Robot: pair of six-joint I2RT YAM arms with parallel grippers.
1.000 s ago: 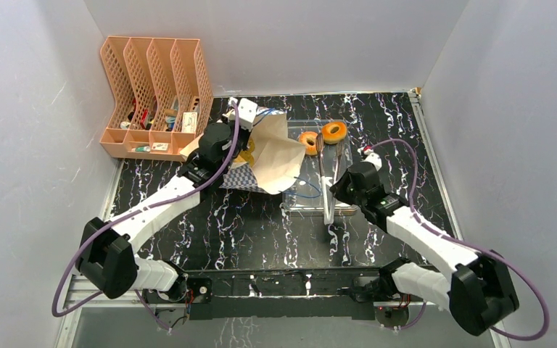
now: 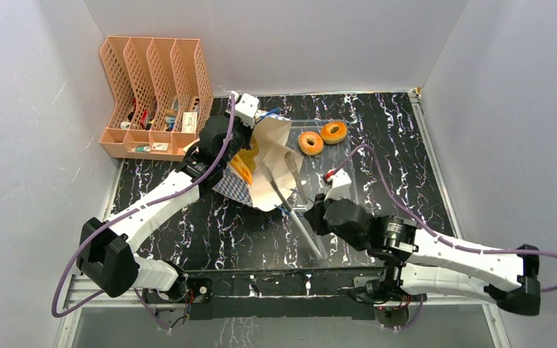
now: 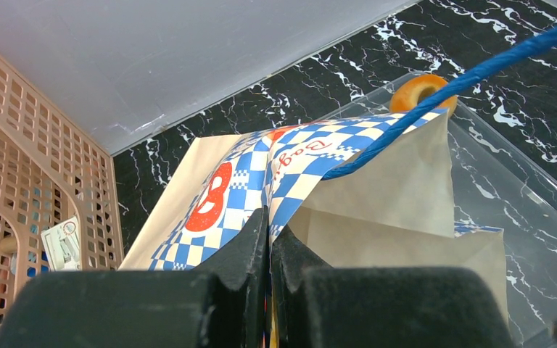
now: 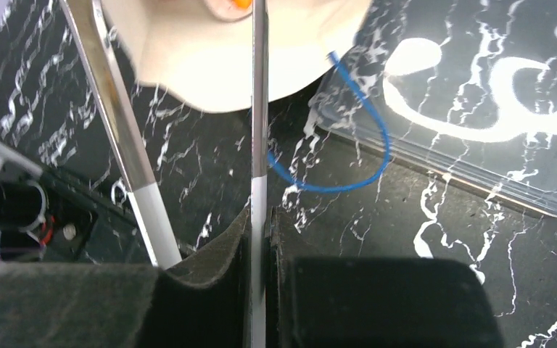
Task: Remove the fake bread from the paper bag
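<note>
The paper bag, blue-checked outside and tan inside, lies tilted with its mouth toward the right. My left gripper is shut on its checked edge. An orange-yellow bread piece and a mustard-yellow piece show inside the bag; the left arm hides part of them. Metal tongs with white handle ends are held in my right gripper, which is shut on one leg. The tongs' two legs stand apart, their tips at the bag's mouth in the top view. Whether they touch any bread cannot be seen.
Two bagels, one nearer and one farther, rest on a clear tray right of the bag. A blue cord handle loops from the bag. A peach divided organizer stands at the back left. Counter space at right is clear.
The right gripper has swung the tongs left and toward the front, from over the tray to the bag's mouth, tilting them. The left gripper has shifted slightly, and the bag's opening with it.
</note>
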